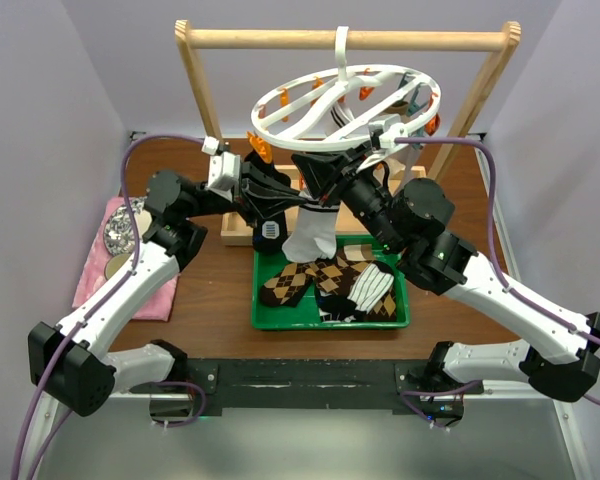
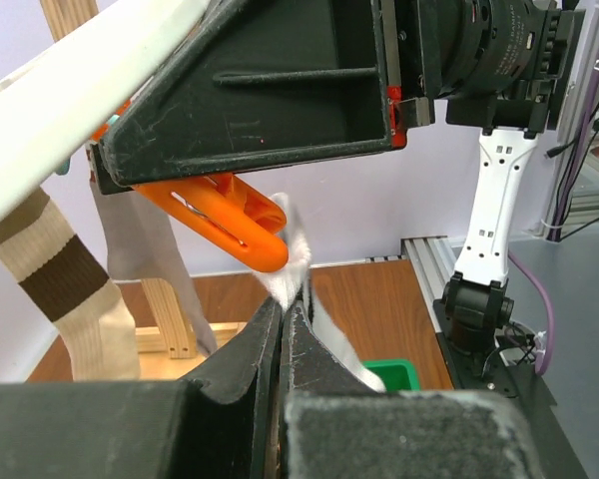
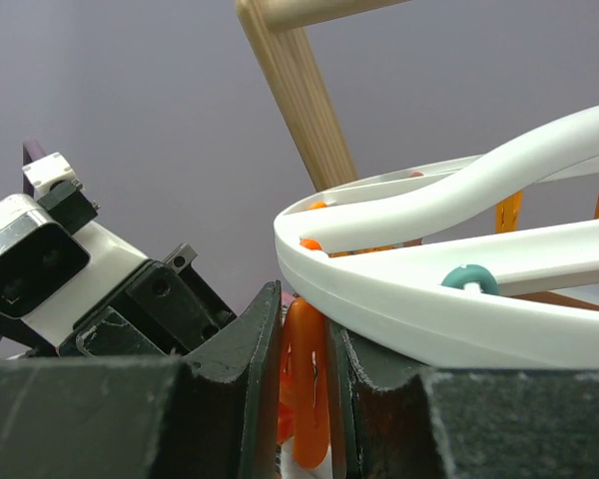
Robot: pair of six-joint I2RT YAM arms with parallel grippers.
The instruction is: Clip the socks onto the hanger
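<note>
The white round hanger (image 1: 310,140) hangs from a wooden rack. My right gripper is shut on an orange clip (image 2: 220,220) at the hanger's front rim. Just below, my left gripper is shut at the top of a white sock (image 1: 310,232), which dangles over the green tray; its top reaches up beside the clip's lower end. Whether it lies inside the clip is unclear. A black sock (image 1: 270,230) hangs at the left, and a beige striped sock (image 2: 70,289) hangs behind.
The green tray (image 1: 330,323) holds several argyle and striped socks. A pink cloth (image 1: 150,300) with round items lies at the left. The wooden rack (image 1: 230,40) stands behind.
</note>
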